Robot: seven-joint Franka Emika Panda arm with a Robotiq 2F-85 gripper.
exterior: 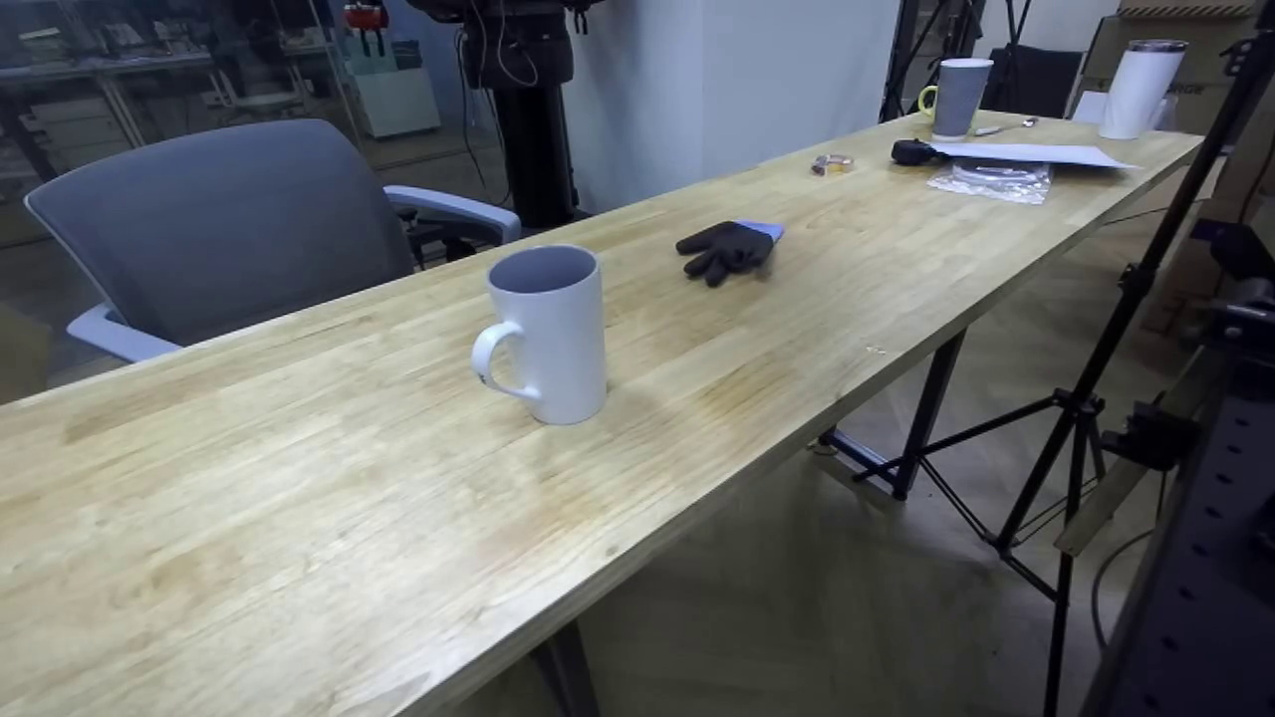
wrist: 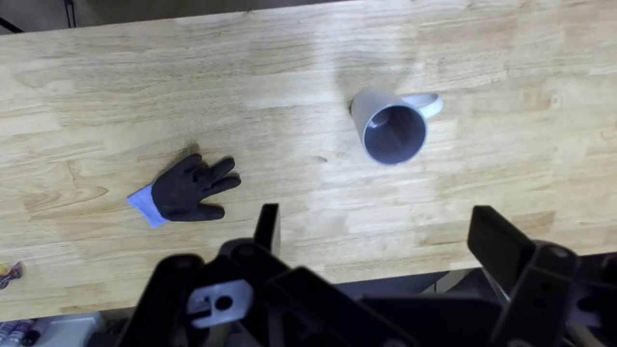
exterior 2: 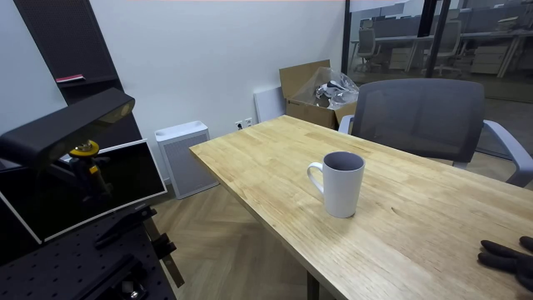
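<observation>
A tall white mug (exterior: 567,347) with a grey inside stands upright on the wooden table. In the second exterior view the mug (exterior 2: 342,187) has its handle toward the left. From above, the wrist view looks into the mug (wrist: 376,113), whose handle points right. My gripper is open and empty, its fingers wide apart at the bottom of the wrist view; the mug appears beyond them, apart from both. Neither exterior view shows the gripper. A black glove (wrist: 183,193) with a blue cuff lies flat, to the left of the mug in the wrist view.
At the table's far end are a grey mug (exterior: 959,102), a white tumbler (exterior: 1143,90), a paper sheet (exterior: 1040,154) and a plastic bag (exterior: 994,181). A grey chair (exterior: 227,227) stands along one long edge. Bare tabletop surrounds the white mug.
</observation>
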